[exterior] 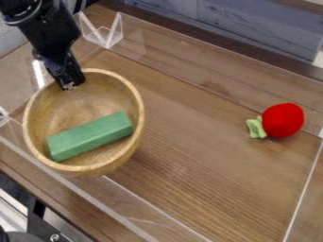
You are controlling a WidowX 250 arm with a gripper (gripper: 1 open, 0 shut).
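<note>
A round tan bowl [83, 104] is held up, tilted, above the left of the table with a green oblong block [90, 134] lying inside it. My black gripper [60, 77] hangs over the bowl's back rim at the upper left; whether its fingers grip the rim is not clear.
A red strawberry-like object [284, 120] with a pale green top lies at the right. The wooden table [202, 180] is clear in the middle and front. A grey wall [240, 28] runs along the back, and clear plastic edges show at the left and front.
</note>
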